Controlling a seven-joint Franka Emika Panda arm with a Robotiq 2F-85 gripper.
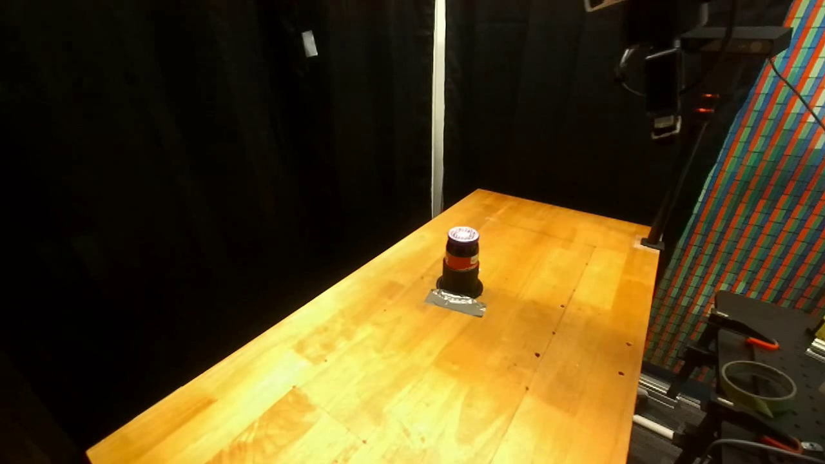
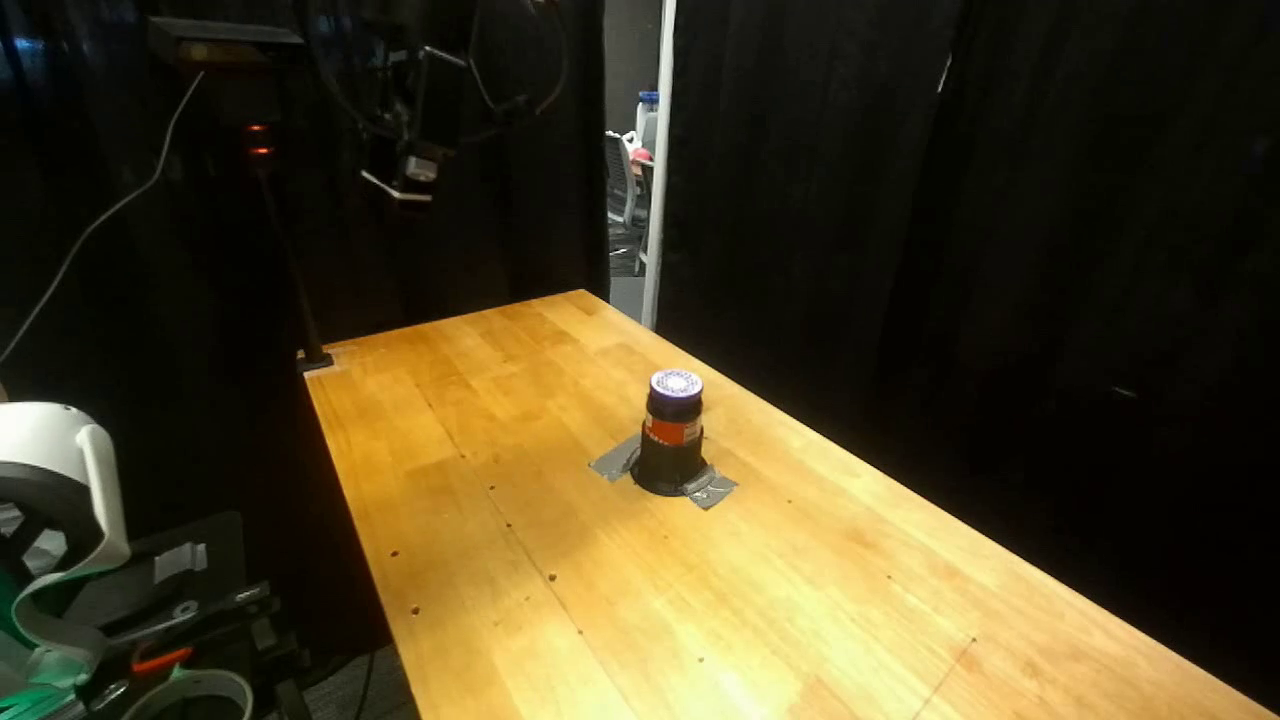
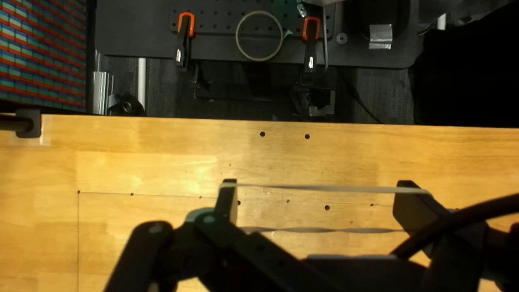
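Observation:
A dark jar [image 1: 461,260] with an orange label and a pale patterned lid stands upright in a black round holder [image 2: 661,470] on the wooden table. Grey tape [image 1: 456,302] lies at the holder's base. High above the table's far end hangs my gripper, well away from the jar; its tip [image 2: 402,182] shows against the dark curtain. Its fingers [image 3: 226,200] stand wide apart in the wrist view, with thin bands stretched across from one to the other. No object is between them. The jar is out of the wrist view.
Bare table [image 3: 160,165] lies under the gripper. A thin post [image 2: 314,358] stands at the far corner. Beside the table, a black bench [image 3: 131,34] carries a tape roll [image 3: 259,36] and orange-tipped clamps. Dark curtains [image 1: 232,154] border the table.

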